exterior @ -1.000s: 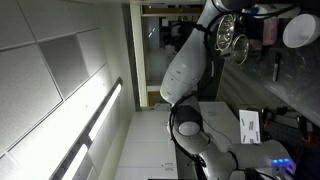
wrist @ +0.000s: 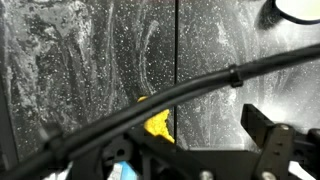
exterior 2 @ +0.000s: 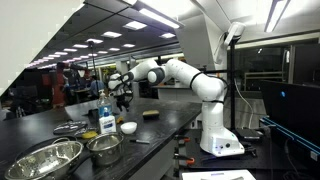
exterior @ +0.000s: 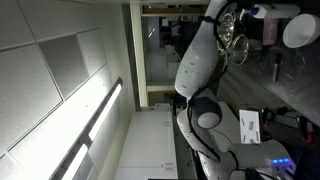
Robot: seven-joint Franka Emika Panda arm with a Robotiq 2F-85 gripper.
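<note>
My gripper is open, seen from above in the wrist view, with a black cable crossing in front of it. Part of a yellow thing shows beyond the cable, and a blue-and-white patch lies below it; the gripper's body hides much of both. Whether they are one object, I cannot tell. In exterior view 2 a clear bottle with a blue and white label stands on the dark counter, near the gripper end of the arm. The fingertips are too small to make out there.
A white bowl sits right of the bottle; its rim also enters the wrist view's upper right corner. Metal pots stand nearer the camera. A small dark object lies on the counter, with clear surface around it.
In exterior view 1 the arm's elbow and links have shifted to the right. A light blue-and-white shape now shows near the top edge. Pots and bowl stay where they were.
</note>
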